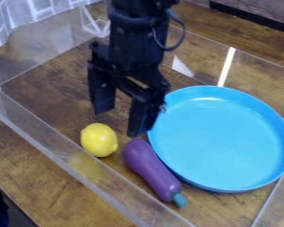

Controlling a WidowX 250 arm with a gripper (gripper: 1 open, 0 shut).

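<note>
A black gripper (121, 111) hangs over the wooden surface in the camera view, blurred, its two fingers apart and open. Its fingertips are above and just behind a yellow lemon-like object (98, 140) and a purple eggplant (153, 170) with a teal tip, both lying at the lower middle. A blue plate (222, 137) sits on the right.
Clear walls or strips edge the wooden surface (43, 75) at left and right. The left part of the wood is bare. A pale textured item is at the top left corner.
</note>
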